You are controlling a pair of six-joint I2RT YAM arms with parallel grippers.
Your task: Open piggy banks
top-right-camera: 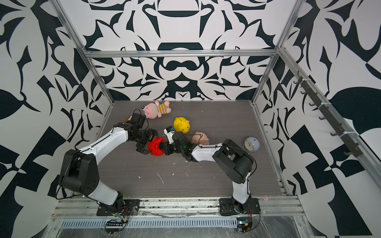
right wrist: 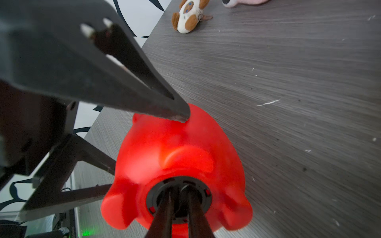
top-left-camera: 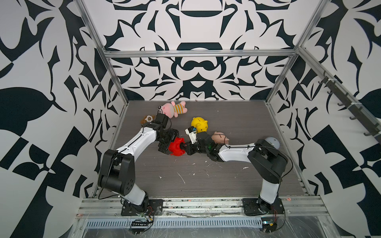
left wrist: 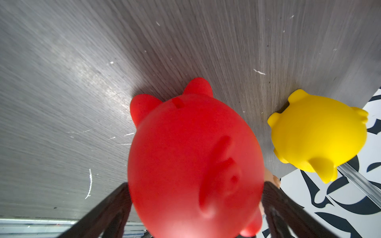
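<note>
A red piggy bank (top-left-camera: 177,146) is held up off the table in my left gripper, its dark round stopper (right wrist: 179,198) facing my right gripper (top-right-camera: 166,147). The right gripper's narrow fingertips are together at the stopper, partly inside its dark ring; whether they grip any part of it cannot be made out. My left gripper (top-left-camera: 169,140) is open around the bank's other end, with one finger over its top in the right wrist view; the red body fills the space between the blurred fingers.
A yellow piggy bank (top-left-camera: 199,124) and a pale pink one (top-right-camera: 200,138) stand behind and right. A pink plush toy (top-left-camera: 173,109) and a brown-white plush (right wrist: 188,15) lie at back left, a grey round object (top-right-camera: 251,144) at right. The table front is clear.
</note>
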